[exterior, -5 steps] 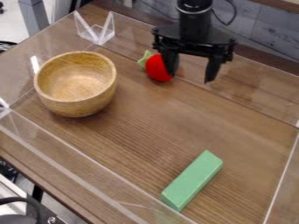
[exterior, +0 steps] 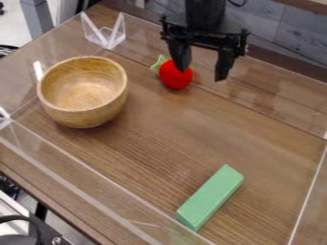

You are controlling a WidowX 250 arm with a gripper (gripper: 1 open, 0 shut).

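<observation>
My gripper [exterior: 204, 59] is at the top centre, its black fingers spread open above the wooden table, with nothing seen between them. A red round object with a green top [exterior: 177, 77] sits just below its left finger, partly behind it; whether they touch I cannot tell. A wooden bowl [exterior: 82, 111] stands at the left. A mint-green bar [exterior: 211, 196] lies at the front right.
A small clear object [exterior: 105, 33] stands at the back left. The middle and right of the table [exterior: 179, 139] are otherwise clear. A wall runs along the back right edge.
The gripper has risen a little, away from the table. The red object shows more from under it; the bowl and green bar have not moved.
</observation>
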